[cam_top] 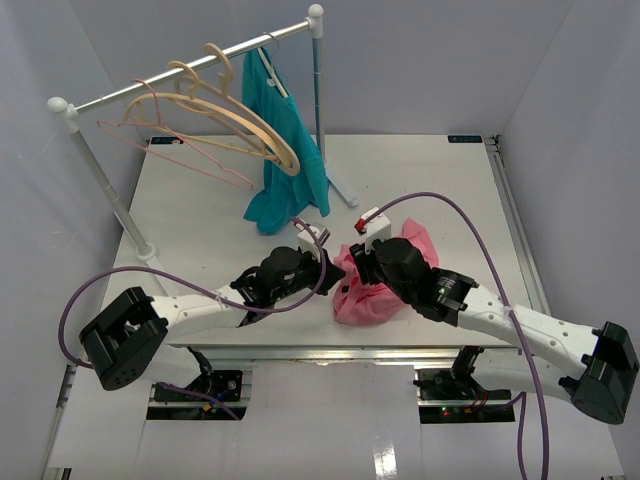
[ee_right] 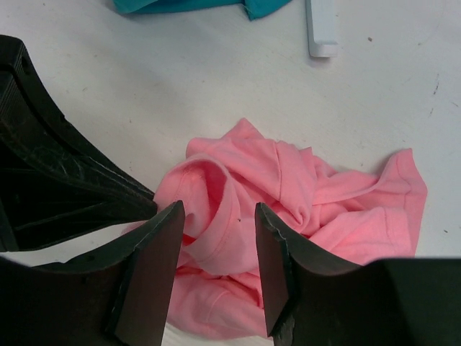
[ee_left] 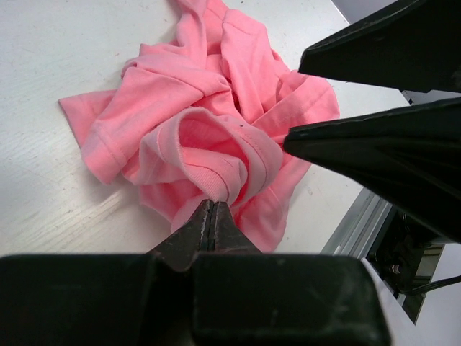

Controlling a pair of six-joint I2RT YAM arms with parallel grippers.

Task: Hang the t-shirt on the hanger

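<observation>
A crumpled pink t shirt [cam_top: 370,300] lies on the table, its folded band facing up [ee_left: 252,155] [ee_right: 230,216]. My left gripper is at the shirt, fingertips closed together on the edge of that band in the left wrist view. My right gripper hangs over the shirt beside it, open, with cloth visible beneath and between its fingers; its two fingers also appear at the right of the left wrist view. Wooden hangers [cam_top: 282,150] and a thin pink hanger [cam_top: 205,168] hang on the rail above.
A teal shirt [cam_top: 285,190] hangs from the rail [cam_top: 245,48] on a hanger. The white rack stands at the left and back, with a foot [ee_right: 322,29] on the table. Bare table lies left of and behind the pink shirt.
</observation>
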